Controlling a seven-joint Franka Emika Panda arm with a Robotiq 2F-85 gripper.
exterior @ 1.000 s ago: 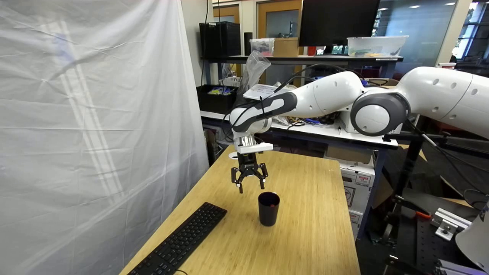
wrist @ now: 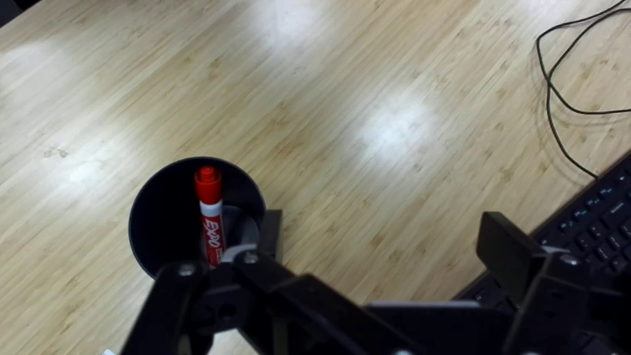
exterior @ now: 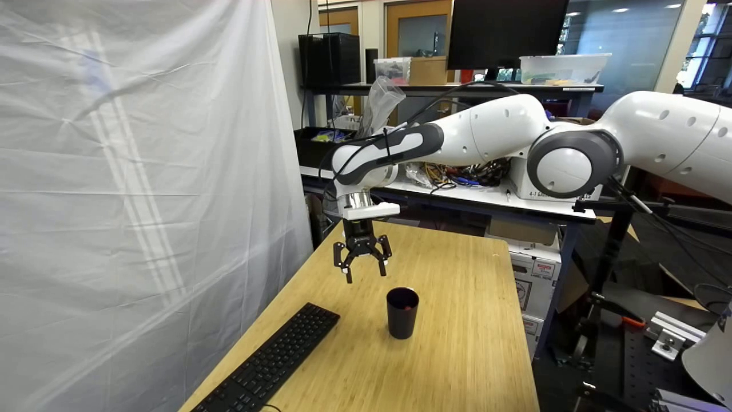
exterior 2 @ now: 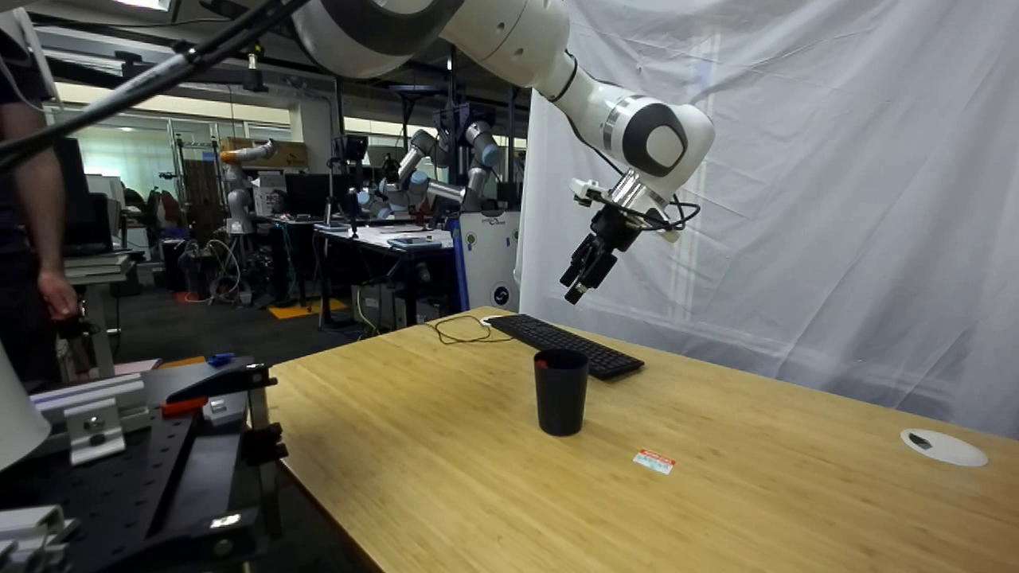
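My gripper (exterior: 365, 274) is open above the table, its two fingers spread wide with nothing between them. A black cup (exterior: 402, 317) stands upright on the wood, lower than the gripper and apart from it. Inside that cup, a red Expo marker (wrist: 211, 216) leans with its red cap up, as the wrist view shows; its lower end is hidden. One finger (wrist: 271, 232) overlaps the cup's edge in the wrist view, while the other (wrist: 503, 251) lies in front of the keyboard.
A black keyboard (exterior: 274, 360) lies along the table's curtain side, its cable (exterior 2: 444, 331) looping loosely on the wood. Near the cup is a small red-and-white label (exterior 2: 655, 461), and farther off sits a white disc (exterior 2: 943, 447). Much of the tabletop is bare.
In exterior view 1 the gripper has moved up and to the left, away from the cup. It stays open; cup and keyboard have not moved.
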